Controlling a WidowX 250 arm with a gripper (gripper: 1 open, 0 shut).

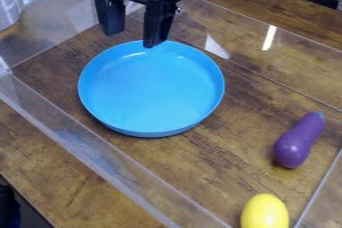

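Observation:
My black gripper [135, 27] hangs at the top centre, open, its two fingers apart above the back rim of a round blue plate [150, 87] on the wooden table, with nothing visible between them. A purple eggplant [298, 142] lies at the right, and a yellow oval object [265, 212] sits at the bottom right, partly near the frame's edge.
Clear plastic-looking walls or strips [67, 142] run along the left and border the work area. Bare wooden table [227, 172] lies between the plate, the eggplant and the yellow object, and at the upper right.

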